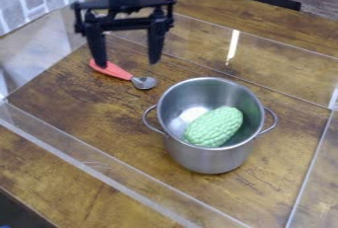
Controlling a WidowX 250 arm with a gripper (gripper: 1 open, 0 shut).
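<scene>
My gripper (125,44) hangs in the upper left of the camera view, open with its fingers pointing down and nothing between them. Below it, a spoon with a red handle (111,69) and a metal bowl end (144,82) lies on the wooden table. To the right and nearer, a steel pot (209,159) with two side handles holds a green textured oval object (211,126).
Clear plastic panels edge the wooden table (79,133) at the left, front and right. A white strip (232,46) sits toward the back right. Bare table surrounds the spoon and lies behind the pot.
</scene>
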